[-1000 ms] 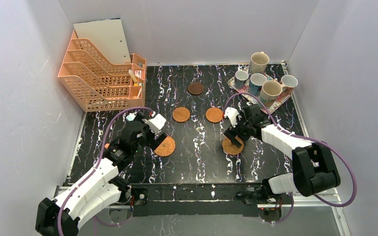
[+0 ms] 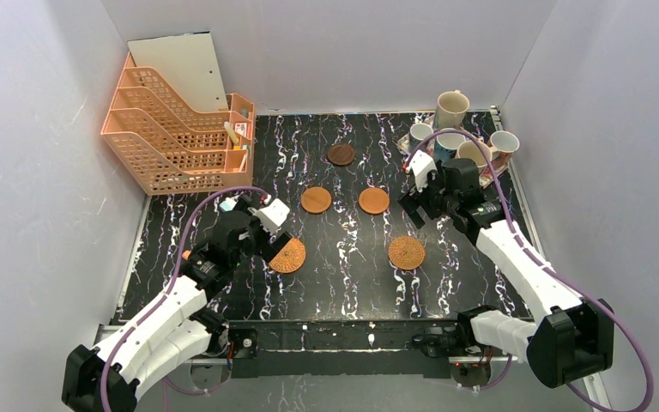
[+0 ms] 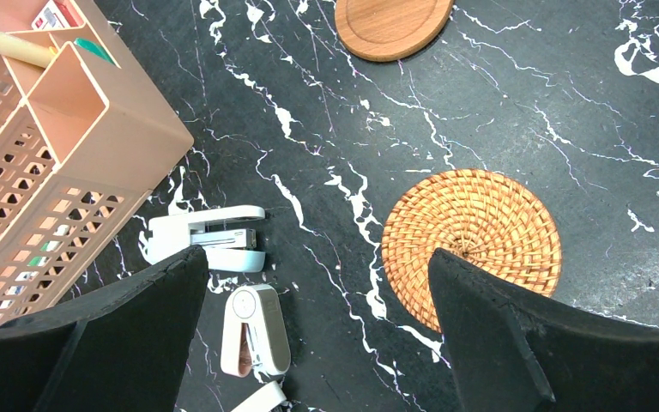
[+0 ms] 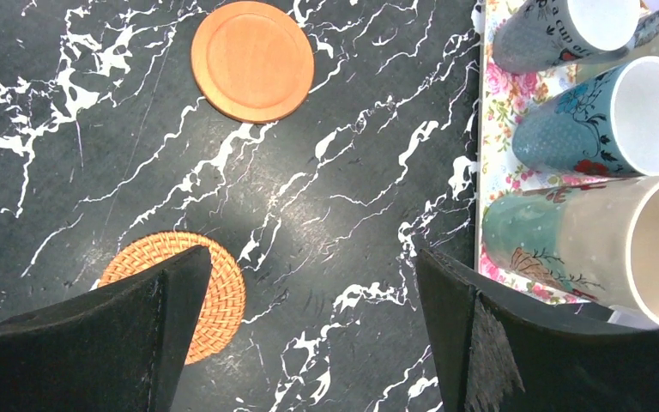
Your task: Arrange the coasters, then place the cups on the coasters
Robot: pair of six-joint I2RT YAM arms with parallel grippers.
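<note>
Several cups crowd a floral tray (image 4: 495, 90) at the back right of the table. In the right wrist view a blue cup (image 4: 566, 129), a large pale cup (image 4: 558, 232) and a smaller dark-blue cup (image 4: 536, 39) lean into view on the right. My right gripper stands open and empty, short of the tray, over bare table. Coasters lie flat: a woven one (image 2: 407, 253) and a wooden one (image 2: 374, 201) near the right arm, another woven one (image 3: 468, 236) under my left gripper, which is open and empty at the left.
A peach organizer (image 2: 176, 146) fills the back left. Two staplers (image 3: 206, 236) lie beside it, below the left gripper. More wooden coasters, a light one (image 2: 316, 200) and a dark one (image 2: 341, 154), lie mid-table. The front middle is bare.
My right arm has moved away from over the woven coaster, up and rightward toward the tray, uncovering that coaster. The left arm and the cups have stayed put.
</note>
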